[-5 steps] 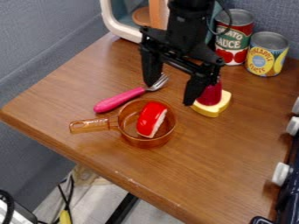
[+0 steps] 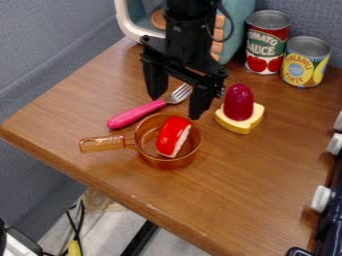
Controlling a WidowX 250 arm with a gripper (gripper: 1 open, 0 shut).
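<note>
My black gripper hangs open above the back of a copper pan, its two fingers apart. A red object with a white side lies in the pan, below the fingers. A pink-handled fork lies behind the pan. To the right, a dark red upright object sits on a yellow sponge-like block; I cannot tell exactly what either is.
Two cans, a red tomato one and a yellow one, stand at the back right beside a pale teal container. A black appliance with white knobs lines the right edge. The table's left part is clear.
My gripper has shifted left, away from the red object on the yellow block toward the pan, uncovering that object. The things on the table look unmoved.
</note>
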